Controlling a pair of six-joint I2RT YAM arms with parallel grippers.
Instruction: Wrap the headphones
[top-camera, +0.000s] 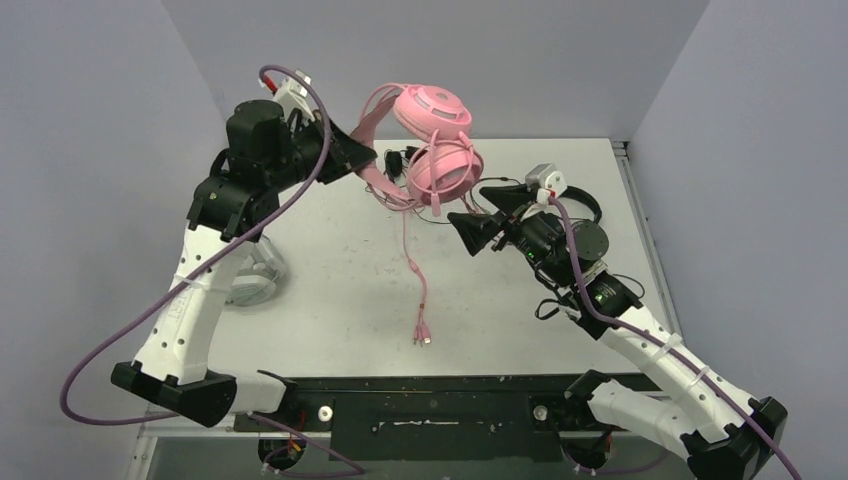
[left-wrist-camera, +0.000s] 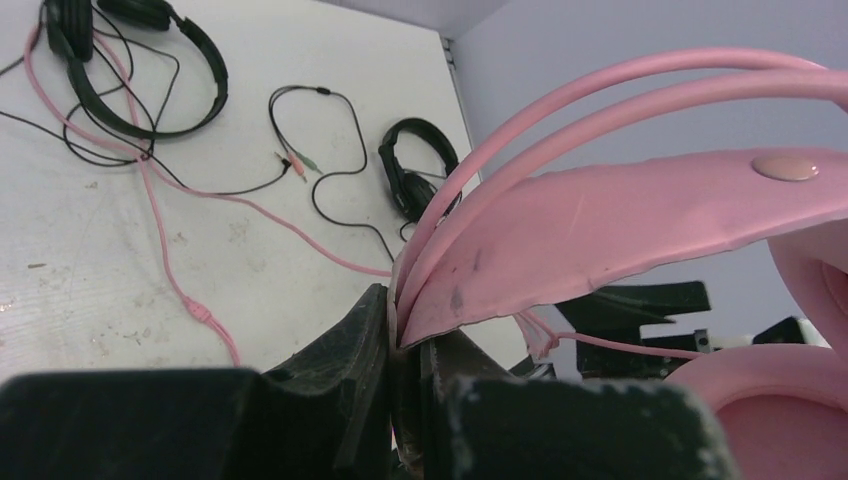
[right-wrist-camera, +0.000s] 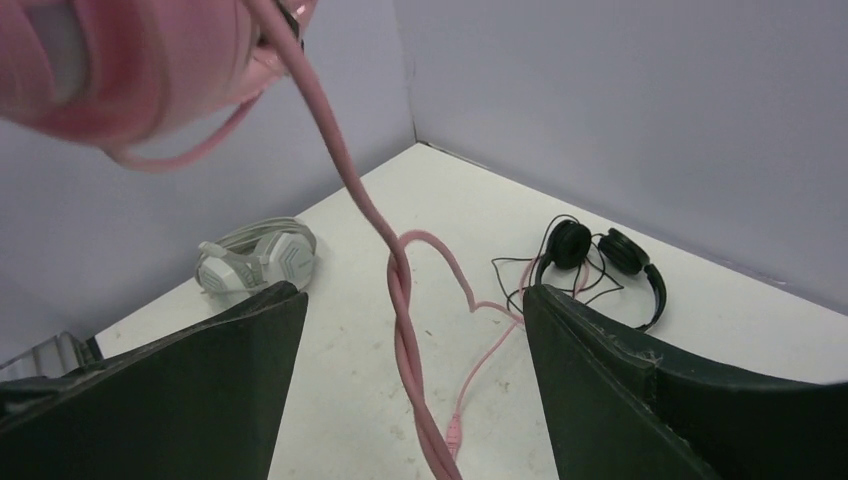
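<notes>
Pink headphones (top-camera: 434, 107) hang in the air above the table, with my left gripper (top-camera: 368, 158) shut on their headband (left-wrist-camera: 620, 225). Both round ear cups point toward the right arm in the top view. A pink cable (right-wrist-camera: 402, 300) runs down from the ear cups, two strands twisted together. It passes between the spread fingers of my right gripper, touching neither where visible. The right gripper stands part open, to the right of and below the cups in the top view. The cable's split plug end (top-camera: 422, 332) lies on the table.
Black headphones with tangled black cable (right-wrist-camera: 570, 245) lie at the back of the table, entwined with pink cable. Another black pair (top-camera: 582, 203) lies at the right. White headphones (top-camera: 258, 275) rest at the left. The table's front middle (top-camera: 340, 320) is mostly clear.
</notes>
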